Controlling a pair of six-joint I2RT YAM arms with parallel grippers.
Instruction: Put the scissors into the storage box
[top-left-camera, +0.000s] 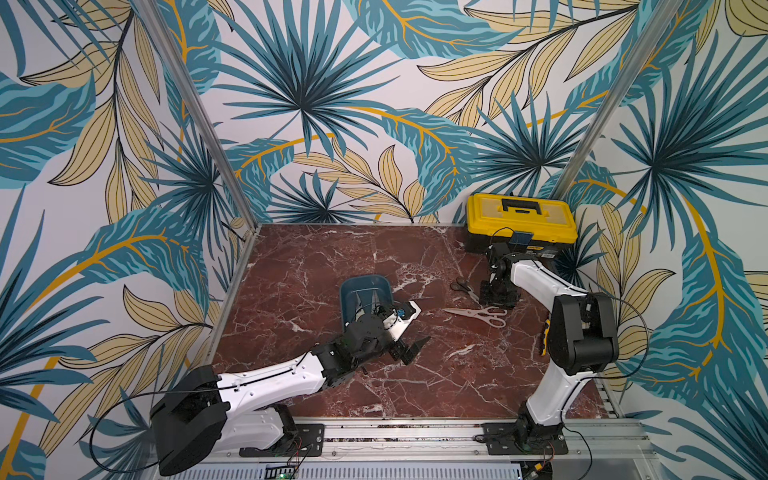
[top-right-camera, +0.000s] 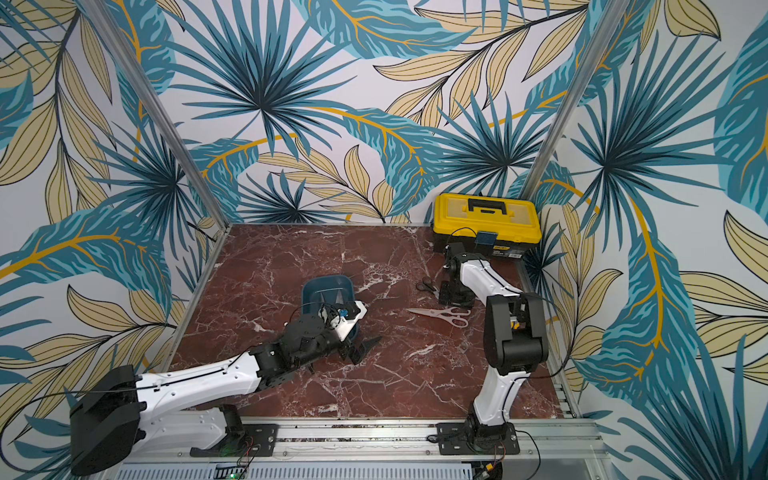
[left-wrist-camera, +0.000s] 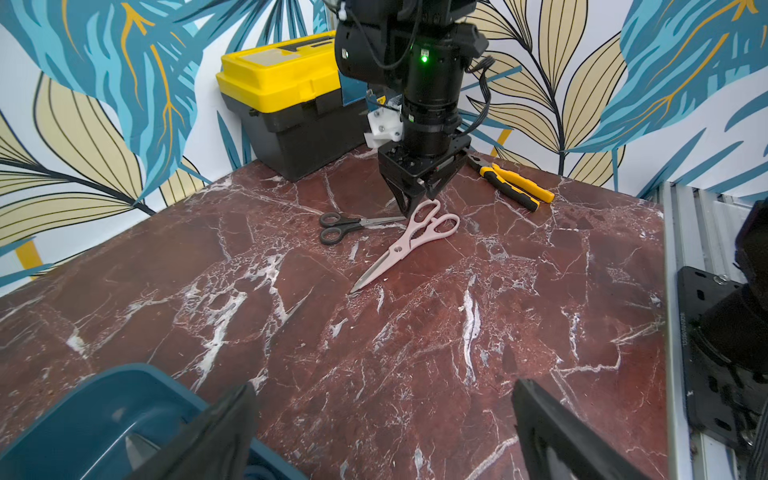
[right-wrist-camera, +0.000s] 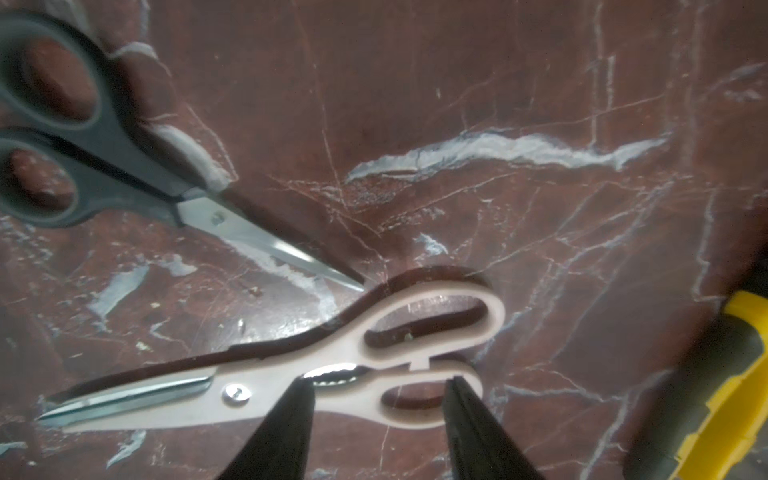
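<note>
Pink scissors (right-wrist-camera: 240, 392) and black-handled scissors (right-wrist-camera: 120, 152) lie on the marble table, the pink pair pointing left, as the right wrist view shows. My right gripper is low over the pink pair's handle end, part open, fingertips apart, nothing seen held. A blue storage box (left-wrist-camera: 104, 400) sits in the middle-left of the table, mostly covered by my left arm in the top views; something metal lies inside. My left gripper stands open at the box's right side, nothing between its fingers.
A yellow-lidded toolbox (top-left-camera: 520, 212) stands at the back right. Yellow-handled pliers (left-wrist-camera: 512, 180) lie at the right edge. The table's left side and back middle are clear.
</note>
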